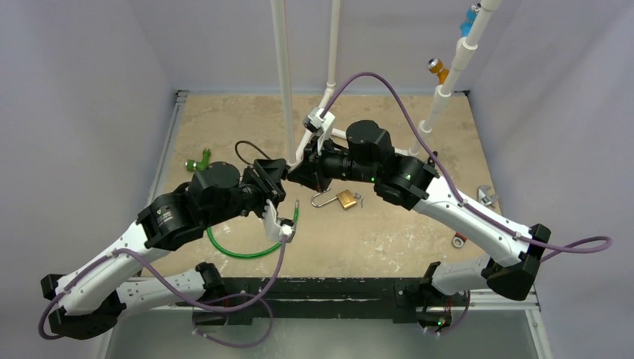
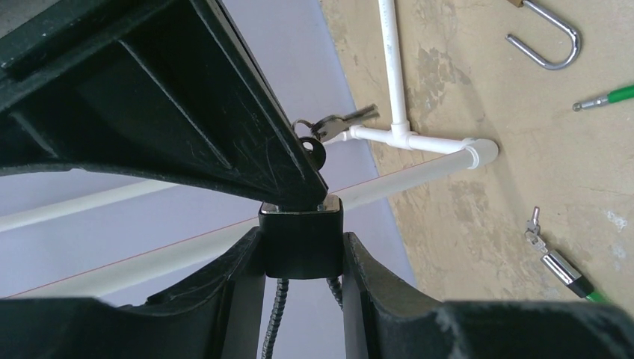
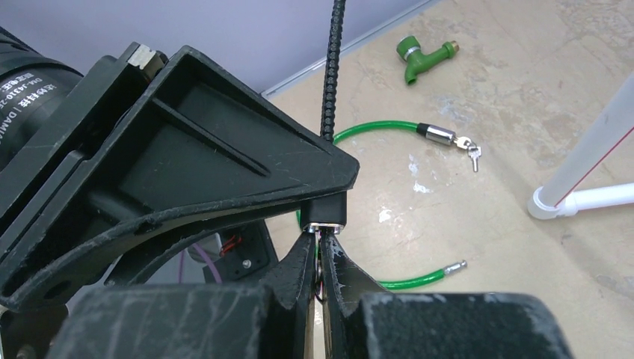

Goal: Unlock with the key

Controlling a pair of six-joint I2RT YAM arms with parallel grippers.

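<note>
A small black lock (image 2: 302,243) with a silver face is gripped between the fingers of my left gripper; its dark braided cable (image 3: 329,90) loops away behind. My right gripper meets it at the silver face, shut on a thin metal key (image 3: 318,258) that points at the lock (image 3: 329,213). How deep the key sits in the keyhole cannot be seen. Other keys (image 2: 336,123), one with a black head, dangle from a ring beside the right gripper's finger in the left wrist view. From above, both gripper tips meet near the white pipe and hide the lock.
On the board lie a brass padlock (image 1: 346,199) with its shackle out, a green cable lock (image 3: 439,134) with keys, and a green tap (image 3: 426,60). A white upright pipe (image 1: 282,82) rises close behind the grippers. The board's front right is mostly clear.
</note>
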